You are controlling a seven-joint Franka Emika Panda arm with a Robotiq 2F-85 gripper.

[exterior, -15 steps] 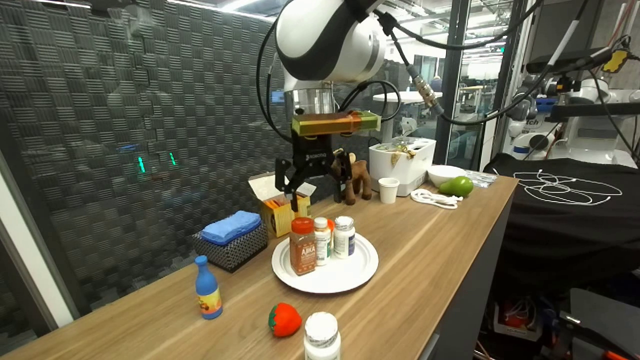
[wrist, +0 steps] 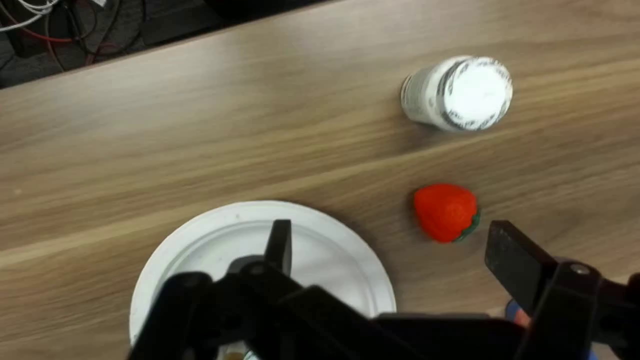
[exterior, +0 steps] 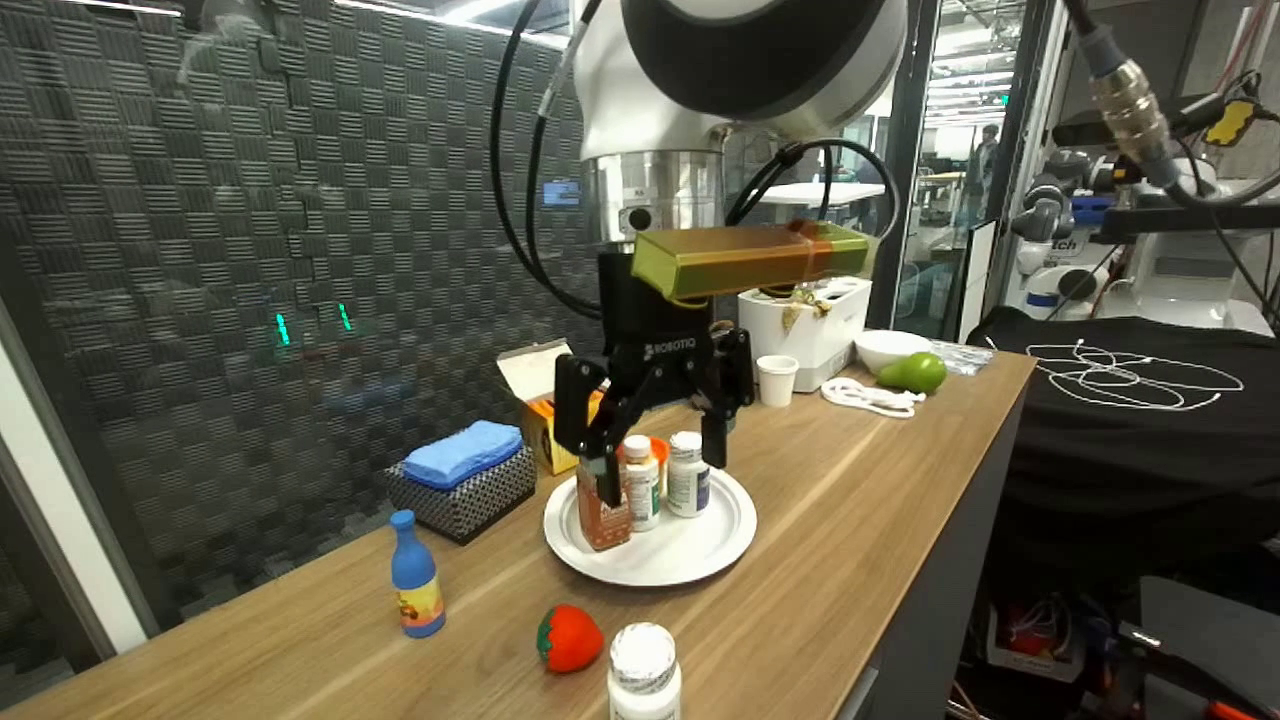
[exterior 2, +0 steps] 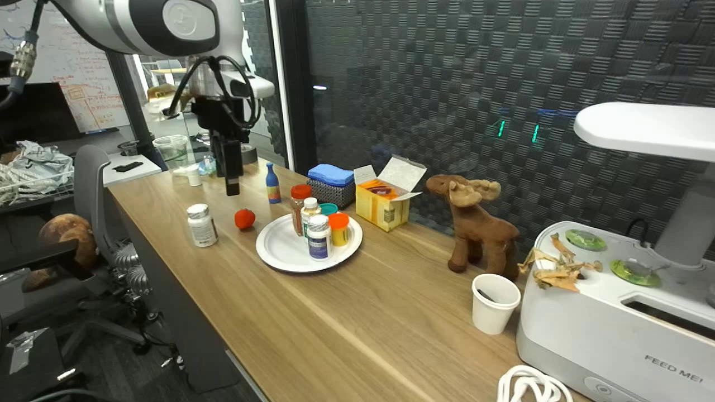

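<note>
My gripper (exterior: 660, 474) is open and empty, held in the air above the counter. In the wrist view its fingers spread on either side of a red strawberry (wrist: 445, 212), which lies on the wood a little beyond them. Beside the strawberry stands a white-capped bottle (wrist: 459, 94), separate from the plate. The white plate (exterior 2: 285, 260) carries a red-capped spice jar (exterior 2: 301, 207), white bottles including one with a purple label (exterior 2: 319, 237), and an orange-lidded container (exterior 2: 339, 229). From exterior view 1, a finger covers part of the spice jar.
A blue bottle (exterior 2: 272, 184), a basket with blue cloth (exterior 2: 332, 184) and a yellow box (exterior 2: 382, 201) line the wall side. Farther along are a brown toy moose (exterior 2: 479, 224), a paper cup (exterior 2: 494, 305) and a white planter (exterior 2: 603, 321). Bare wood runs along the counter's front edge.
My arm has come toward exterior view 1's camera, away from the moose end, and the gripper appears larger and lower there. It remains open; the objects on the counter have stayed put.
</note>
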